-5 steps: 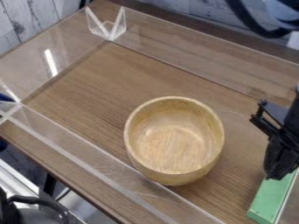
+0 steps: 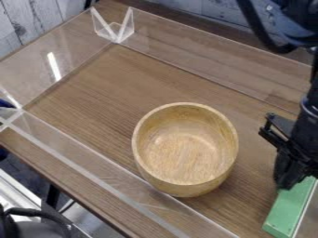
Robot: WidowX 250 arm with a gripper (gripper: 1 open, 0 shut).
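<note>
My black gripper is at the right edge, fingertips down at the upper end of a green rectangular object lying on the wooden surface. The fingers look shut; whether they touch the green object is hard to tell. A round light-wooden bowl sits to the left of the gripper.
The brown tabletop is clear left of and behind the bowl. Clear plastic walls run along its edges, with a clear bracket at the back left. Dark arm parts and cables show at the lower left.
The arm at the right has shifted slightly, showing more of its upper part; the fingertips remain near the top of the green object.
</note>
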